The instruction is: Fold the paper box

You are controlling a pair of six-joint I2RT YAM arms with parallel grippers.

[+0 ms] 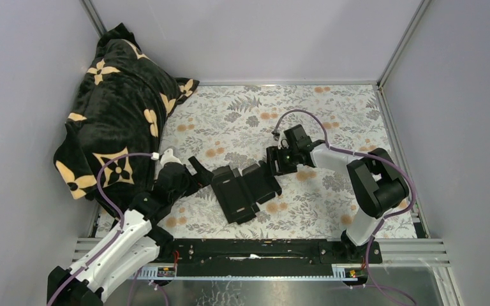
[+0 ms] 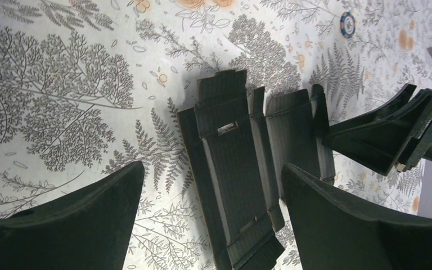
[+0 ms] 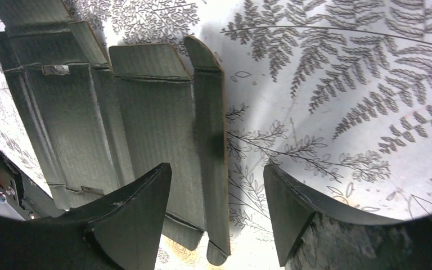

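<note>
A dark unfolded paper box (image 1: 235,196) lies flat on the patterned cloth, its side flaps slightly raised. In the left wrist view its base panel (image 2: 234,174) and lid panel (image 2: 293,135) are creased apart side by side. My left gripper (image 1: 202,169) is open at the box's left side, nothing between its fingers. My right gripper stands part open, its fingers spread to either side of the lid's narrow outer flap (image 3: 211,146). In the top view that gripper covers part of the lid's right edge. Whether its fingers touch the card I cannot tell.
A black blanket with tan flowers (image 1: 111,121) is heaped at the left wall. A small round ring (image 2: 347,25) lies on the cloth behind the box. The cloth (image 1: 249,105) is otherwise clear at the back and right.
</note>
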